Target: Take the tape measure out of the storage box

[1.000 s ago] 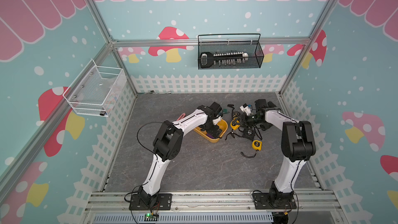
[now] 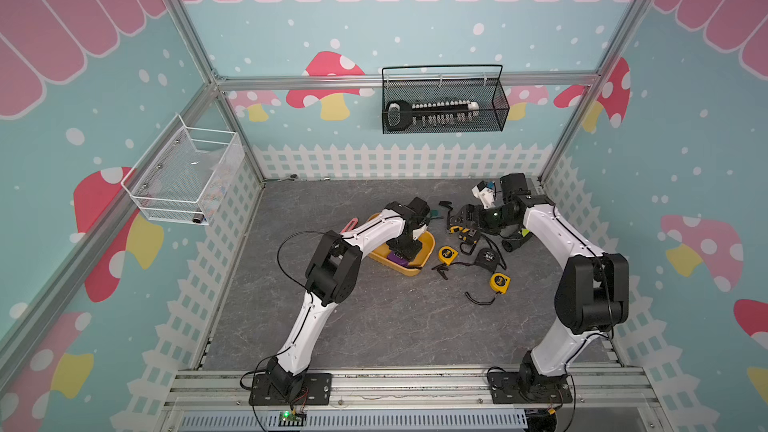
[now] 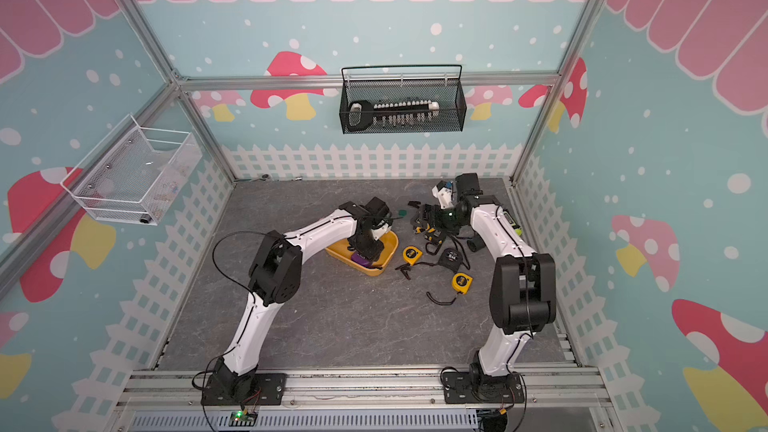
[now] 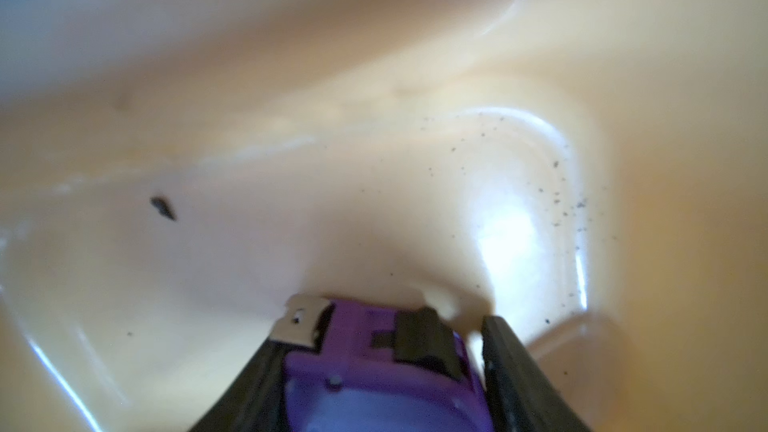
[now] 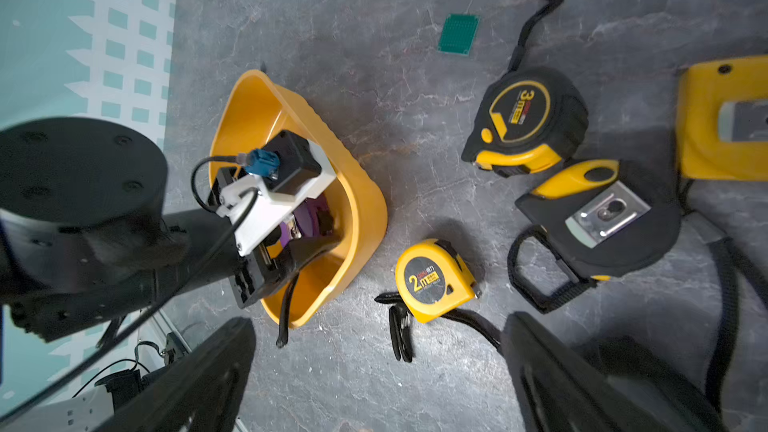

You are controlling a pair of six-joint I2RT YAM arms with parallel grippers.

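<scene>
A purple tape measure [image 4: 376, 372] lies in the yellow storage box, at the bottom of the left wrist view. My left gripper reaches into the box with one finger on each side of it. The left finger seems to touch it; a thin bright gap shows near the right finger, so whether they grip is unclear. A yellow 2m tape measure [image 5: 432, 280] lies on the table right of the box. Above the tape measures my right gripper stands wide open, nothing between its fingers.
Black-and-yellow tape measures [image 5: 528, 120] and another yellow one [image 2: 500, 281] lie to the right, straps spread among them. A small green board [image 5: 458, 33] lies behind. The table's front is clear.
My right gripper has moved away to the back right. The yellow tape measure that was by its fingers now lies closer to the box. The box has shifted slightly left.
</scene>
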